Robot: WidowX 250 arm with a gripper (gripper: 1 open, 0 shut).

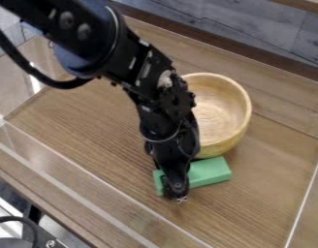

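The black gripper (pixel 173 184) reaches down from the upper left to a green block (pixel 211 172) lying on the wooden table, its fingers over the block's left part. It appears shut, though whether the block is between the fingers is hard to tell. A light wooden bowl (pixel 224 105) sits just behind the block, partly hidden by the arm.
The wooden table (pixel 84 140) is clear to the left and right. A grey plank wall (pixel 239 34) runs along the back. A black cable lies at the lower left corner.
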